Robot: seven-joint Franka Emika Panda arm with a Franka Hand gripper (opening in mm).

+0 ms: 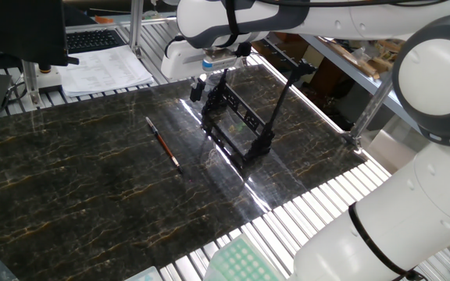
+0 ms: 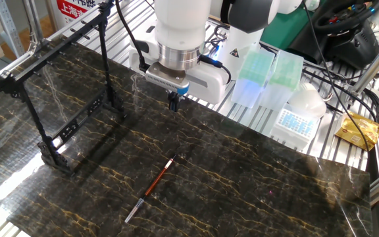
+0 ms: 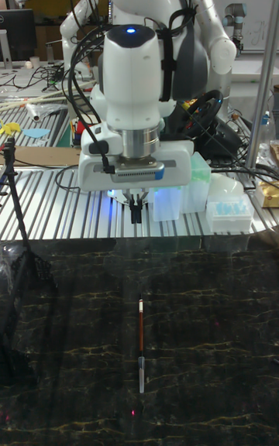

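A brush-like pen (image 2: 155, 181) with a reddish-brown barrel and a clear cap lies on the dark marble-patterned tabletop (image 1: 69, 187). In exterior view 3 the pen (image 3: 141, 338) points nearly straight away from the camera, with open surface around it. My gripper (image 3: 136, 213) hangs above the table, pointing down, clear of the pen. Its two black fingers stand close together, and nothing shows between them. The gripper (image 2: 174, 107) is also visible in exterior view 2, beyond the pen's far end.
A black rack frame (image 1: 241, 129) stands on the tabletop; its uprights (image 2: 104, 52) rise to one side of my hand. Translucent boxes (image 2: 252, 76) and a white tip box (image 2: 295, 125) sit off the tabletop's edge. Bare surface surrounds the pen.
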